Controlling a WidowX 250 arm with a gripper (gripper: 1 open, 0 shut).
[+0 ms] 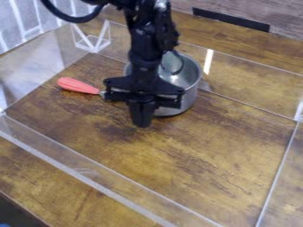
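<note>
My black gripper (142,115) hangs over the wooden table, low and just in front of a steel pot (180,97), hiding much of it. Its fingertips are close together, dark and hard to make out; nothing shows held between them. A red object (77,85), long and thin, lies to the left of the arm.
Bare wooden table (178,168) fills the front and right, with free room there. Clear panels or edges run along the left and right sides.
</note>
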